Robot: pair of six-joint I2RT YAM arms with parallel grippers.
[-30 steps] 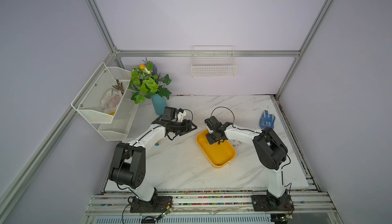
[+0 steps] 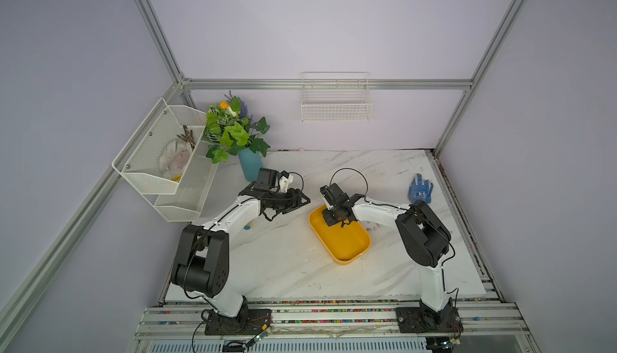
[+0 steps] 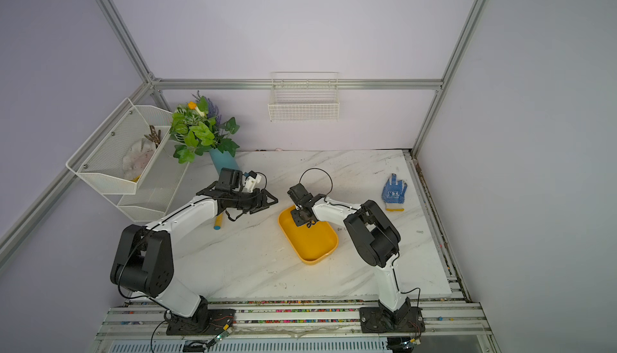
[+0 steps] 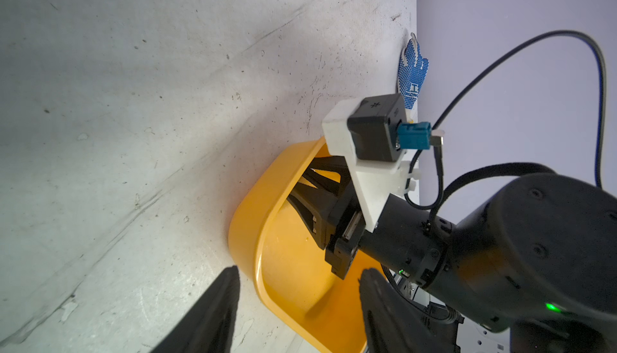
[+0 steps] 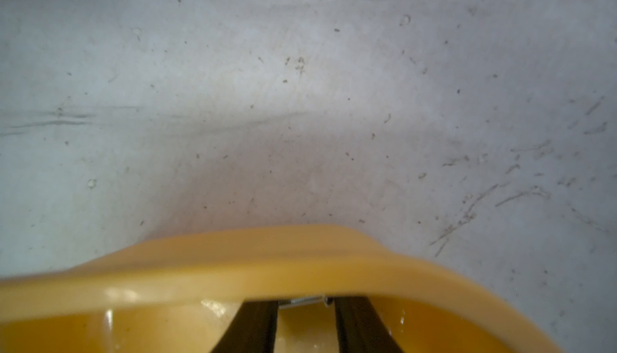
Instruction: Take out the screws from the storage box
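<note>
The yellow storage box (image 2: 347, 247) stands on the marble table. My right gripper reaches down inside its far end; the two fingers (image 5: 250, 327) are apart. A small silvery screw (image 5: 302, 301) lies crosswise between them, partly hidden behind the near rim; whether either finger touches it I cannot tell. To the right of the box, several small screws (image 2: 369, 229) lie on the table, half hidden by the right arm. My left gripper hovers left of the box, its fingers partly open and empty.
A blue glove (image 2: 420, 189) lies at the back right. At the back left stands a blue vase (image 2: 250, 164) with leaves and flowers, beside a white wall shelf (image 2: 168, 160). The table in front of the box is clear.
The right gripper is slightly further to the left within the box than about a second ago. Left arm and box have kept their places.
</note>
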